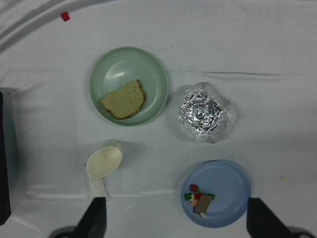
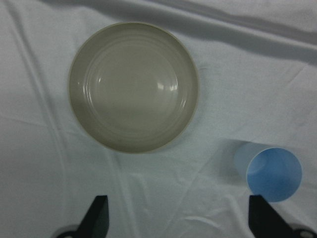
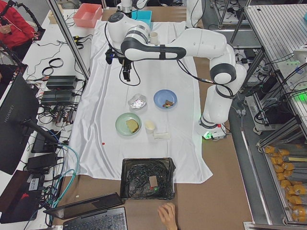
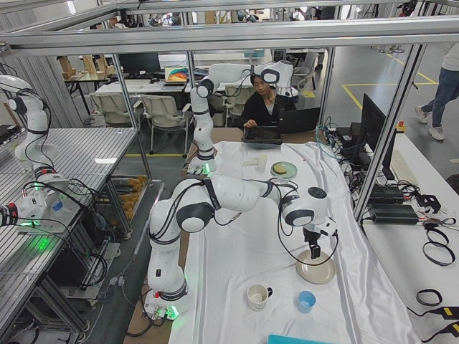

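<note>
My left gripper hovers open over a green plate [image 1: 148,69] with a bread slice [image 1: 124,99], a blue plate [image 1: 228,198] with small food pieces, a crumpled foil piece [image 1: 205,111] and a cream cup [image 1: 103,161]. My right gripper hangs open over the cloth near an empty beige plate [image 2: 133,84] and a blue cup [image 2: 272,173]. Nothing shows between either pair of fingers.
A black lined bin [image 3: 134,189] stands at one table end, with a person's hand beside it. A handled mug [image 4: 257,301] and a turquoise tray [image 4: 294,340] sit at the other end.
</note>
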